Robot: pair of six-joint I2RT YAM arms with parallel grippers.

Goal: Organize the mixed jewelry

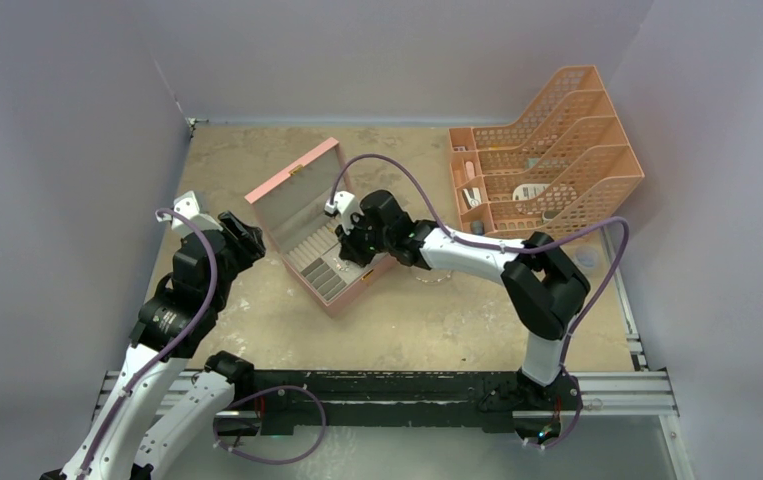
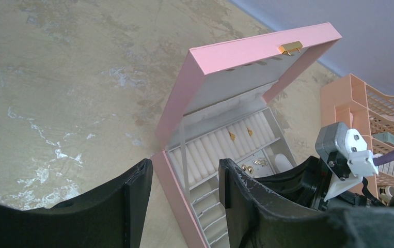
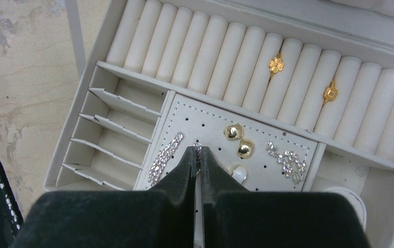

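Observation:
The pink jewelry box (image 1: 272, 188) stands open at centre left. My right gripper is over its studded pad, shut; a sparkly piece shows at its fingertips, held or lying beneath, I cannot tell which. On the pad lie two gold earrings (image 3: 234, 131), sparkly strands (image 3: 164, 157) and a small white piece (image 3: 239, 174). Two gold rings (image 3: 276, 65) sit among the ring rolls (image 3: 210, 58); the divided slots (image 3: 117, 121) beside the pad look empty. My left gripper stands open left of the box, nothing between its fingers.
A peach mesh organizer (image 1: 517, 215) with small items stands at the back right. A chain lies on the table (image 1: 417, 330) under the right arm, and a small clear container (image 1: 586, 258) is at the right. The front of the table is mostly clear.

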